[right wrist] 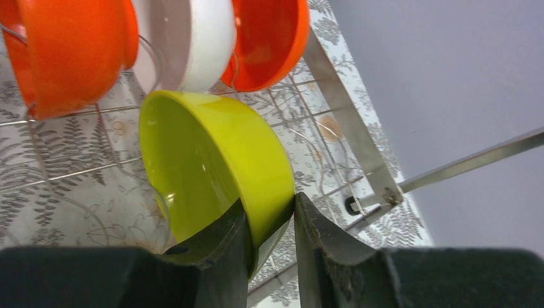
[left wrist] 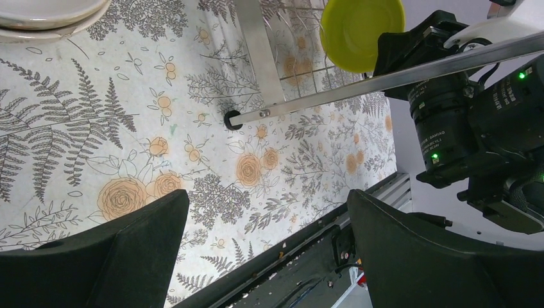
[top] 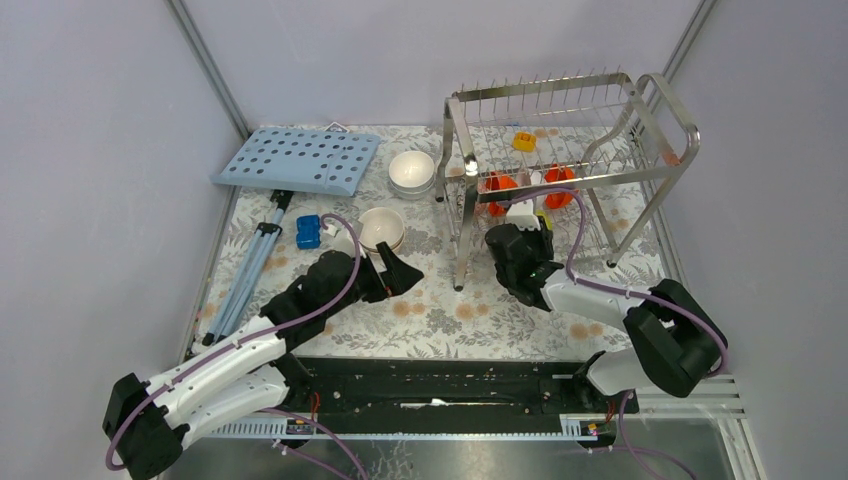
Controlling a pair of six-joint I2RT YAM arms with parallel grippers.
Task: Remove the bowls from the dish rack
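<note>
The metal dish rack (top: 540,90) stands at the right. On its lower tier are orange bowls (right wrist: 77,58), a white bowl (right wrist: 205,45) and a yellow bowl (right wrist: 256,147) standing on edge. My right gripper has its fingertips either side of the yellow bowl's rim; whether it grips firmly is unclear. My left gripper stands open and empty left of the rack, near stacked white bowls (top: 382,225). A second white stack (top: 410,170) sits behind them.
A blue perforated board (top: 290,160), folded blue legs (top: 245,275) and a small blue object (top: 308,232) lie at the left. The front middle of the table (top: 440,335) is clear.
</note>
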